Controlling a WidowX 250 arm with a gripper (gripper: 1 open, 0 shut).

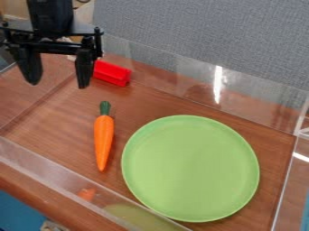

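Observation:
My black gripper hangs open at the upper left, above the wooden surface, its two fingers apart with nothing seen between them. Right of it and behind lies a red object, partly hidden by the gripper. An orange carrot with a green top lies in the middle left, below and right of the gripper. A large green plate rests to the right of the carrot.
Clear low walls border the wooden surface at back, front and right. Open wood lies left of the carrot and behind the plate. A grey backdrop stands behind.

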